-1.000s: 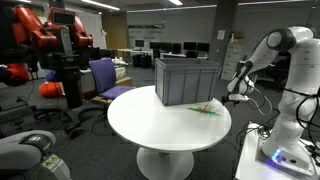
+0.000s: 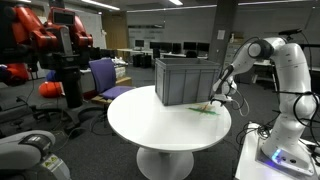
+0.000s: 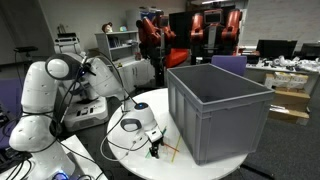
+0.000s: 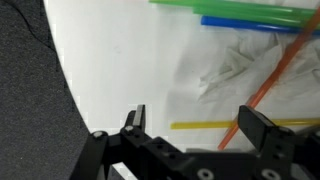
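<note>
In the wrist view my gripper is open, its two dark fingers wide apart above the white table [image 4: 95,60]. A thin yellow stick [image 4: 198,125] lies across the gap beneath them. An orange-brown stick [image 4: 270,83] slants past the right finger and crosses near the yellow one. Green sticks [image 4: 240,12] and a blue stick [image 4: 245,23] lie farther off at the top, and a crumpled clear wrapper [image 4: 235,70] is between. From the side, the gripper [image 2: 214,99] hangs low over the table's right part, close to the green stick [image 2: 202,110].
A tall grey bin [image 3: 215,105] stands on the table right beside the sticks. The table's edge and dark floor [image 4: 30,110] show at the left of the wrist view. Toward the table's near left [image 2: 140,115] the top is bare.
The arm has swung left from beyond the table's right edge, and the gripper is now over the tabletop near the sticks. The sticks and the bin look unmoved.
</note>
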